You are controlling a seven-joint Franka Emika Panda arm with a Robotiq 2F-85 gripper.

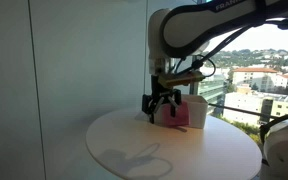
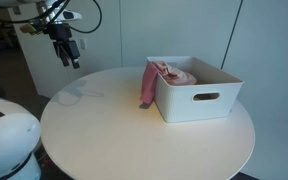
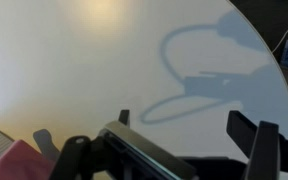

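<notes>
My gripper [image 1: 162,106] hangs above the round white table [image 1: 204,155], its fingers apart with nothing between them. A pink cloth [image 2: 149,86] drapes over the side of a white box [image 2: 199,108], with more of it bunched inside. In exterior view 2 the gripper [image 2: 72,56] is at the upper left, well apart from the box and cloth. From the wrist, both fingers of the gripper show spread over bare tabletop, while part of the pink cloth [image 3: 22,163] appears at the lower left corner.
The box has high walls and a handle slot facing exterior view 2. Most of the tabletop [image 2: 134,140] is bare, and the arm's shadow falls on it. The table's curved edge shows at the right of the wrist view, with dark floor beyond.
</notes>
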